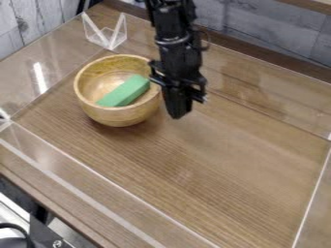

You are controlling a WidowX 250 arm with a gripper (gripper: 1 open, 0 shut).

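A black robot arm hangs from the top of the view, its gripper [184, 102] low over the wooden table, just right of a tan wooden bowl [119, 115]. The gripper looks shut, with nothing visible between its fingers. A green oblong object [126, 89] lies tilted inside the bowl.
A white wire-like object [107, 32] stands at the back left. The right and front of the table [207, 184] are bare. Pale edges border the table at the back and right.
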